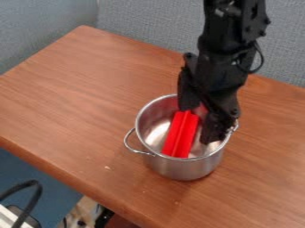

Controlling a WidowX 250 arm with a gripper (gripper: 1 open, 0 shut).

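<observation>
A steel pot (161, 156) with wire handles stands on the wooden table. Red elongated objects (179, 135) lie side by side inside it, running front to back. My black gripper (197, 120) reaches down into the pot from above, fingers open, one toward the back left and one on the right over the red objects' surroundings. Whether the fingertips touch the red objects cannot be told.
The wooden table (71, 89) is clear to the left and right of the pot. A grey padded wall runs behind it. Cables and equipment sit below the front left edge.
</observation>
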